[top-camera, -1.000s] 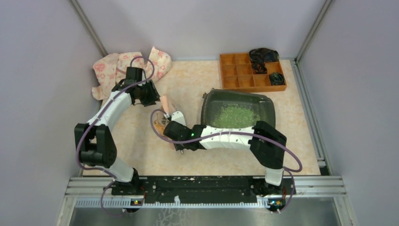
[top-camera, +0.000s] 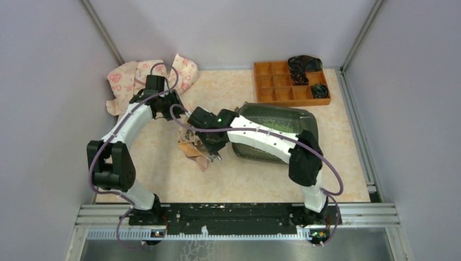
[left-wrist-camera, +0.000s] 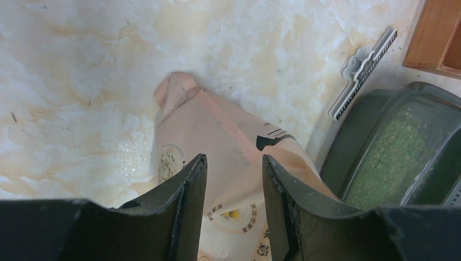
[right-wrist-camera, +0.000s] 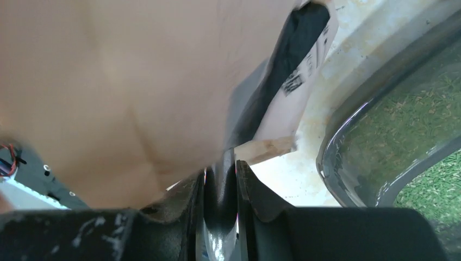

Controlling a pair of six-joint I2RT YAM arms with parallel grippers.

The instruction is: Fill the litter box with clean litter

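Note:
A crumpled pink-beige litter bag [left-wrist-camera: 212,141] lies left of the dark translucent litter box [top-camera: 274,152], which holds green granules. My left gripper hangs over the bag with its fingers apart and nothing seen between them. My right gripper is low at the bag, left of the box; a dark, shiny piece shows at its fingertips, and whether it grips this or the bag I cannot tell. The bag, blurred, fills much of the right wrist view.
A wooden compartment tray [top-camera: 272,81] with dark bundles stands at the back right. A crumpled floral cloth lies at the back left. A grey clip-like strip [left-wrist-camera: 364,70] lies beside the box. The front left of the mat is clear.
My right arm has moved toward the back, over more of the bag and box. The bag looks shifted beneath it. The left arm has barely moved.

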